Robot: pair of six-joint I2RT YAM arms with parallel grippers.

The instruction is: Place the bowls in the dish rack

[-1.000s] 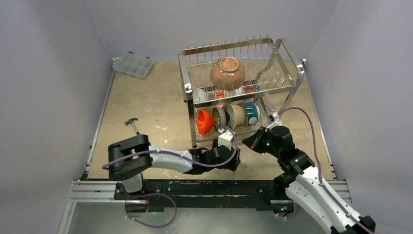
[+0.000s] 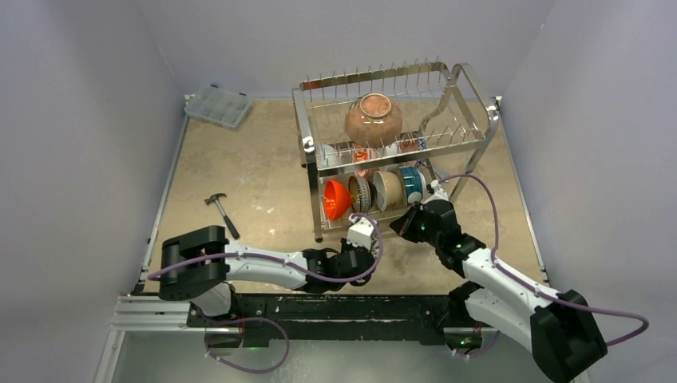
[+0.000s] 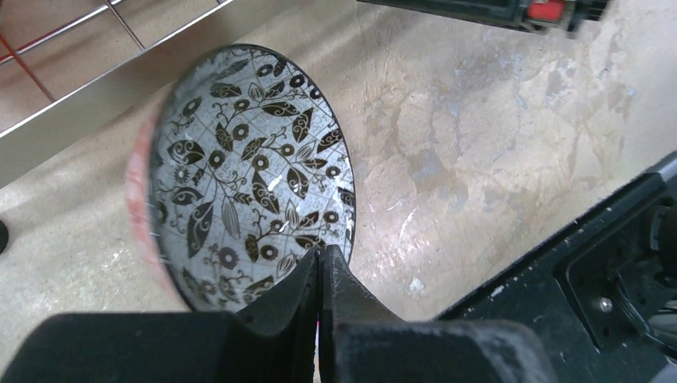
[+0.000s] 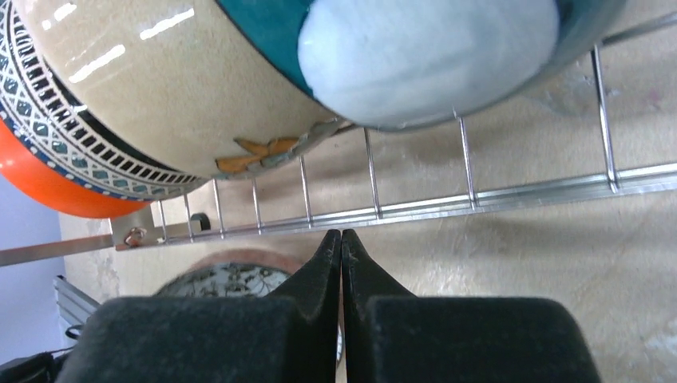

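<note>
The floral-patterned bowl (image 3: pixel 255 175), pink outside with dark leaves on a pale inside, lies tipped on the floor with its opening toward my left wrist camera. My left gripper is shut, its tips together over the bowl's lower rim in view and nothing between them. In the right wrist view, part of the bowl (image 4: pixel 231 279) shows below the lower rail of the dish rack (image 4: pixel 423 209). My right gripper is also shut and empty, just in front of that rail. From above, the left arm covers much of the floral bowl.
On the rack's lower tier stand an orange bowl (image 2: pixel 336 201), a dark patterned bowl (image 2: pixel 361 194), a beige bowl (image 2: pixel 389 190) and a teal bowl (image 2: pixel 412 185). An upturned brown bowl (image 2: pixel 374 124) sits on top. A hammer (image 2: pixel 223 215) lies left; floor around it is clear.
The left gripper has gone from open at the bowl's rim to shut, and its arm has swung left. Its fingers missed the rim of the floral bowl and closed on nothing. My right gripper, shut throughout, has moved left and closer to the rack.
</note>
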